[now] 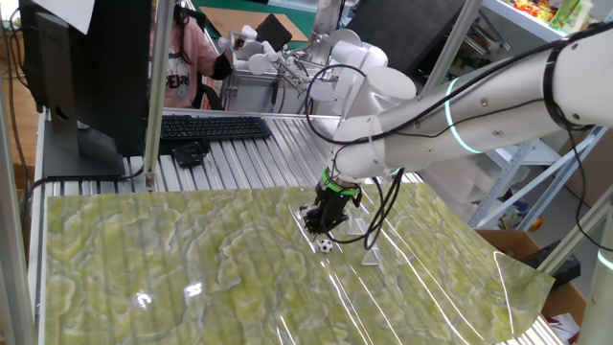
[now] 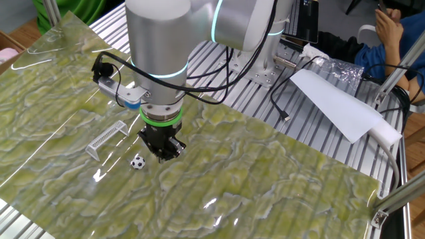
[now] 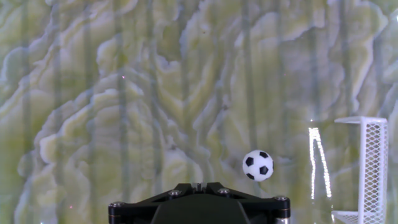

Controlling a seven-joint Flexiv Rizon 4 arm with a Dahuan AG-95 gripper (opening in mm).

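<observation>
A small black-and-white soccer ball (image 3: 258,165) rests on the green marbled sheet, just ahead and right of my gripper in the wrist view. To the ball's right stands a white goal with a mesh back (image 3: 374,165). In exterior view 2, my gripper (image 2: 161,158) points down close to the sheet, beside the ball (image 2: 137,162) and apart from it, with the goal (image 2: 106,139) on the ball's other side. The fingertips appear together at the middle, and nothing shows between them. In exterior view 1, the arm partly covers the goal behind the ball (image 1: 326,245).
The marbled sheet (image 1: 144,259) is otherwise clear, with bright light reflections on it. A keyboard (image 1: 215,127) and a monitor (image 1: 86,86) stand beyond its far edge. White paper (image 2: 335,103) and a loose cable lie on the slatted table near the arm's base.
</observation>
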